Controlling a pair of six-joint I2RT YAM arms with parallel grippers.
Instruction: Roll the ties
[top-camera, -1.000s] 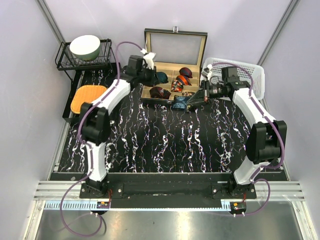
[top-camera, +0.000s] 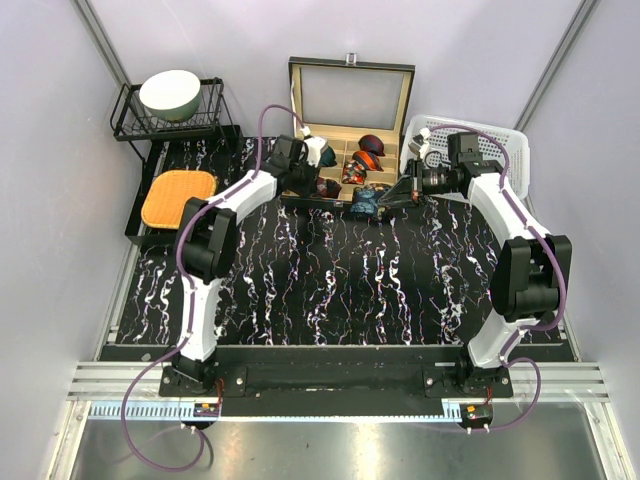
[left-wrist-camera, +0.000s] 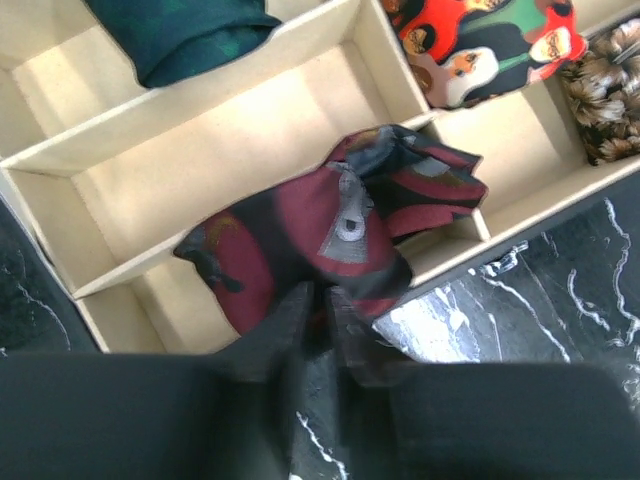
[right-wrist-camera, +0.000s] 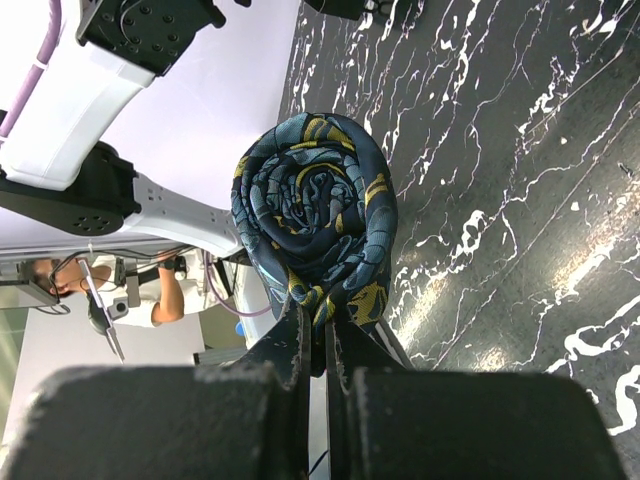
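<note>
A maroon and black patterned tie (left-wrist-camera: 300, 225) lies rumpled across compartments of the divided box (top-camera: 340, 135), overhanging a divider. In the left wrist view my left gripper touches its near edge. A narrow gap shows between those blurred fingertips; whether they pinch cloth is unclear. My right gripper is shut on the lower edge of a dark blue and yellow tie (right-wrist-camera: 315, 195), rolled into a spiral. From above, this blue tie (top-camera: 366, 199) is at the box's front edge, left of the right gripper.
Other ties occupy the box: a dark green one (left-wrist-camera: 185, 35), an orange-striped one (top-camera: 366, 160) and a maroon one (top-camera: 372, 144). A white basket (top-camera: 515, 160) stands right, a dish rack (top-camera: 135, 125) left. The front marble surface is clear.
My left gripper has come right and down onto the maroon tie in the box's front left, and the tie looks more bunched. The right arm and blue tie have barely shifted.
</note>
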